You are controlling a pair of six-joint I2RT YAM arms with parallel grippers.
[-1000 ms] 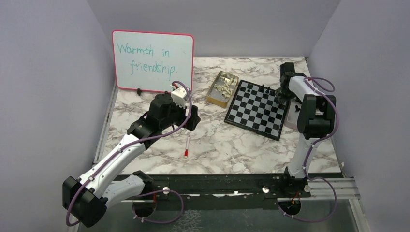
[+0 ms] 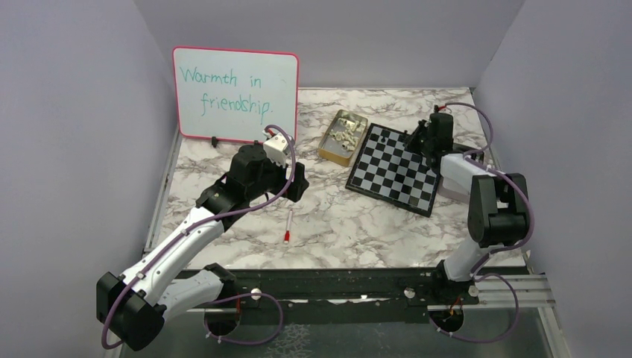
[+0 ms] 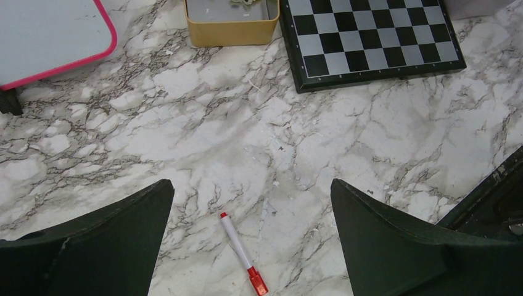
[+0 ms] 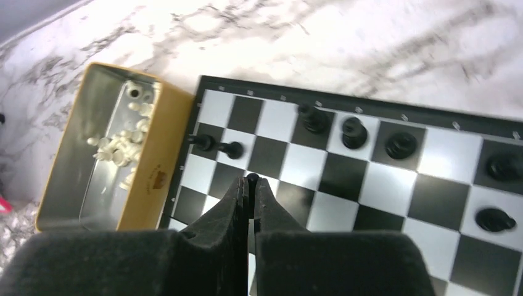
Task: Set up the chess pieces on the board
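The chessboard (image 2: 389, 175) lies right of centre. In the right wrist view several black pieces stand on it, including a tall one (image 4: 354, 132) along the back rows. My right gripper is over the board, shut on a small black piece, of which only a dark tip shows between the fingers. A gold tin (image 4: 163, 135) of white pieces sits left of the board. My left gripper hangs open and empty over the table, away from the board.
A whiteboard (image 2: 235, 74) stands at the back left. A red-capped marker (image 3: 239, 246) lies below my left gripper. A light container (image 2: 454, 192) sits right of the board, partly hidden by the right arm. The front middle table is mostly clear.
My right arm has swung from over the right-hand container toward the back of the board, its wrist turning. The left arm is unchanged.
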